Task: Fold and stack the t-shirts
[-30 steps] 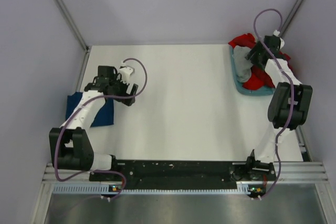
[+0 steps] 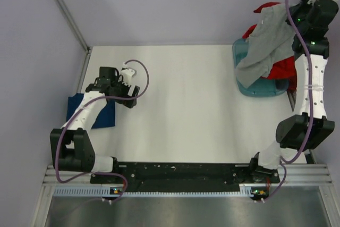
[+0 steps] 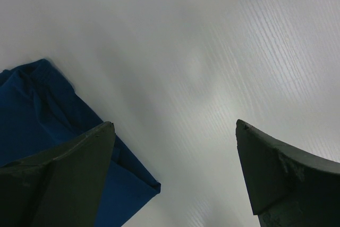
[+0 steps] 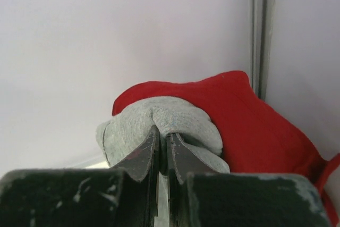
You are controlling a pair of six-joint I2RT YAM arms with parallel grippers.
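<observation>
High above the blue bin at the back right, my right gripper is shut on a grey shirt (image 2: 268, 38), which hangs down over the bin. In the right wrist view the grey cloth is pinched between the fingertips, with a red shirt (image 4: 239, 115) close behind it. Red cloth (image 2: 284, 69) also shows in the bin beneath the grey one. On the left, my left gripper (image 2: 133, 91) stands open and empty above the table. A folded dark blue shirt (image 2: 104, 115) lies flat at the table's left edge, partly covered by the left arm.
The blue bin (image 2: 260, 90) stands at the table's back right corner, close to the side wall. Between the two arms the white table (image 2: 175, 104) is bare. Purple cables (image 2: 309, 89) loop along both arms.
My right gripper has risen from the bin, lifting the grey shirt into a long hanging drape. Some red cloth has shifted upward with it. The left arm and blue shirt stay put.
</observation>
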